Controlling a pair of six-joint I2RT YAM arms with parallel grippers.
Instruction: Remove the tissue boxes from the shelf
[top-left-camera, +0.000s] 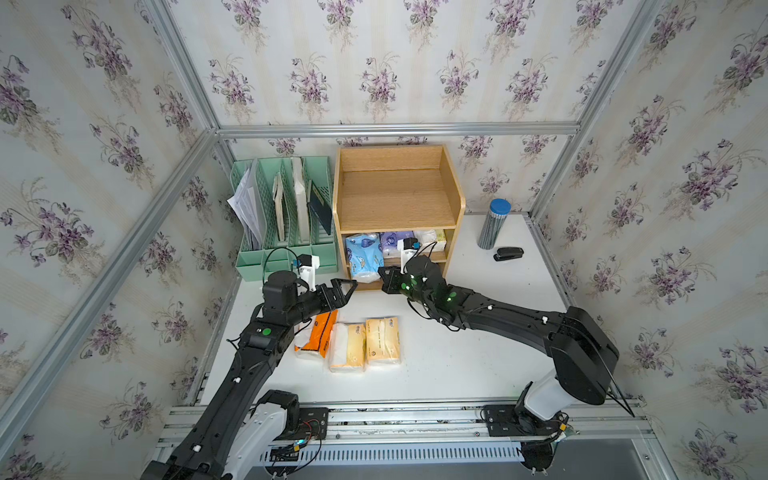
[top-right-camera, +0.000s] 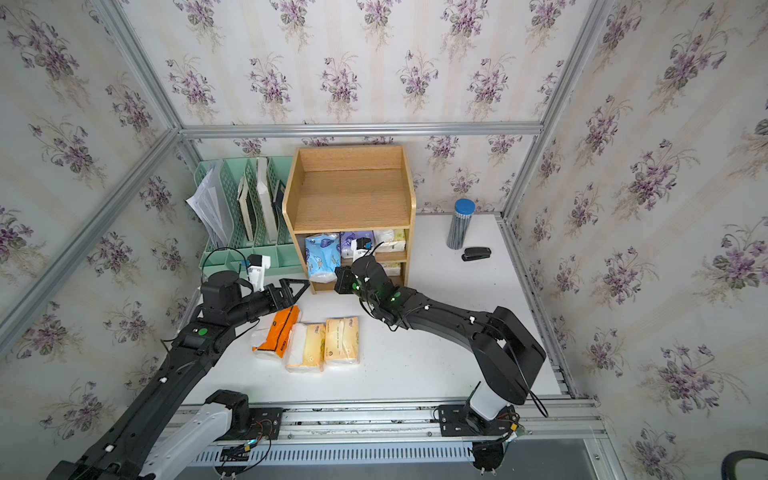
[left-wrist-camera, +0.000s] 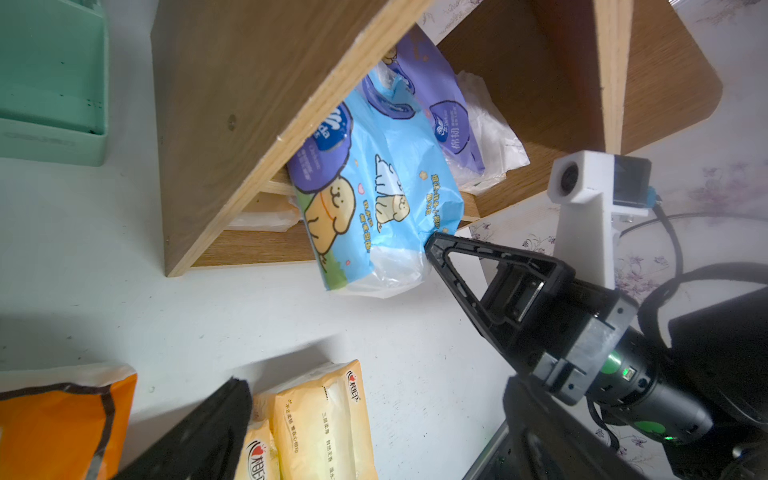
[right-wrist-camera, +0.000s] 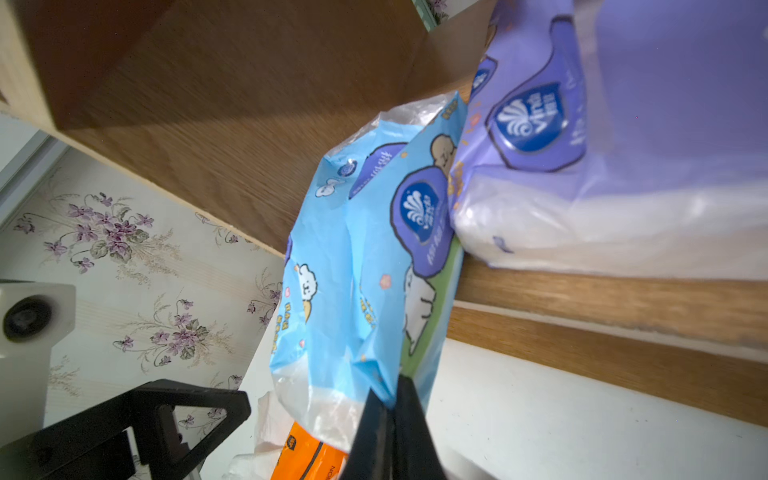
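Observation:
A blue tissue pack (top-left-camera: 365, 254) juts out past the front of the middle shelf level. My right gripper is shut on its near lower corner, the film puckered at the fingertips. In the left wrist view the same pack (left-wrist-camera: 384, 188) hangs partly over the shelf edge. Tight beside it, a purple pack (right-wrist-camera: 664, 144) stays on the shelf, with a pale pack (top-left-camera: 432, 237) at the right end. My left gripper (top-left-camera: 349, 293) is open in front of the shelf, empty, its fingers (left-wrist-camera: 192, 432) wide apart.
On the table lie an orange pack (top-left-camera: 320, 332) and two yellow packs (top-left-camera: 348, 345). The wooden shelf (top-left-camera: 396, 188) has an empty top. A green file rack (top-left-camera: 276, 257) stands left; a blue-lidded bottle (top-left-camera: 494, 224) and stapler (top-left-camera: 509, 253) are right. The table's right front is clear.

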